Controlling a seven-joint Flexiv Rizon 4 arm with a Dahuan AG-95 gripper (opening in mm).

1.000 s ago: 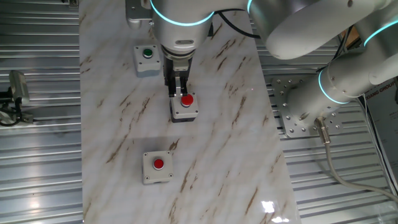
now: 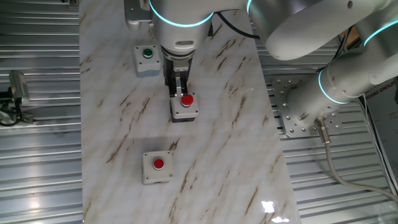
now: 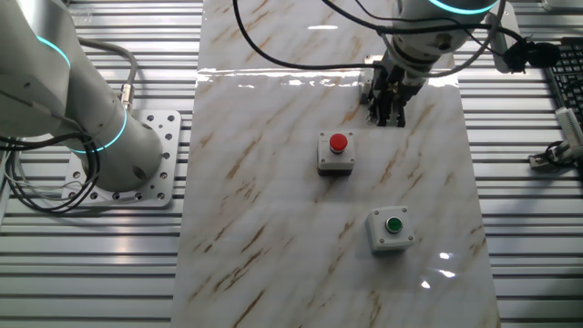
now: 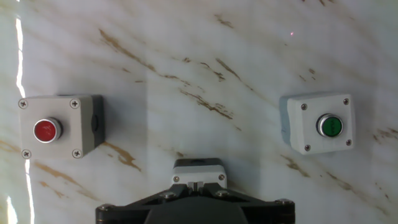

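My gripper is shut, its fingertips together with nothing visible between them. It hangs above the table, close to the box with the red mushroom button (image 2: 187,100) in exterior view 1. In the wrist view the fingers cover most of that middle box (image 4: 199,171), and its button is hidden. To the left there lies a box with a flat red button (image 4: 45,130); to the right, one with a green button (image 4: 332,127). Exterior view 2 shows the gripper (image 3: 392,118) apart from the red mushroom button (image 3: 338,143); contact cannot be judged.
All the boxes stand on a marbled tabletop (image 2: 230,155) with wide bare areas around them. Slotted metal panels (image 2: 37,162) flank it. A black cable (image 3: 301,66) loops from the arm across the table in exterior view 2.
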